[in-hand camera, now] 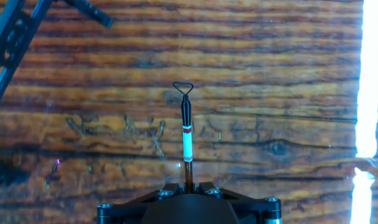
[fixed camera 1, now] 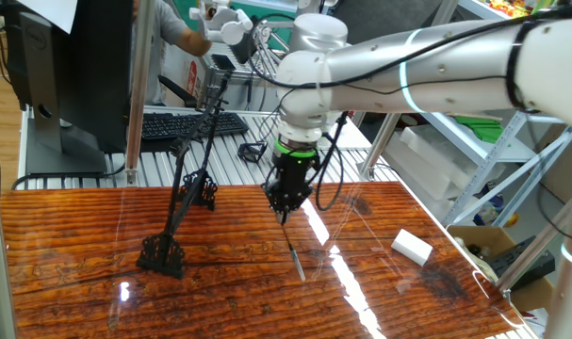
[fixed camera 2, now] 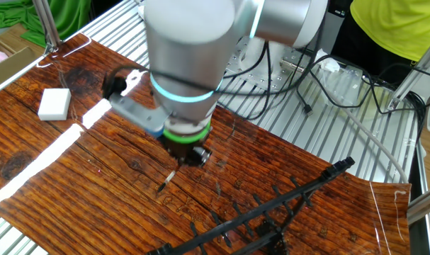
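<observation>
A slender brush-like tool [in-hand camera: 187, 144] with a white band, a dark tip section and a small wire loop at its end points away from my gripper in the wrist view. The fingers are shut around its dark shaft. In exterior view 1, the gripper [fixed camera 1: 285, 213] hangs over the middle of the wooden table, the tool [fixed camera 1: 296, 260] slanting down and to the right; whether its tip touches the surface I cannot tell. From the opposite side, the tool [fixed camera 2: 168, 179] shows below the wrist. Nothing else is between the fingers.
To the gripper's left in exterior view 1 stands a black rack [fixed camera 1: 173, 218], pegs along its bar in exterior view 2. A white block [fixed camera 1: 412, 247] lies at the right. Bare wooden tabletop [fixed camera 1: 238, 301] stretches across the front. A monitor and keyboard [fixed camera 1: 187, 125] stand behind.
</observation>
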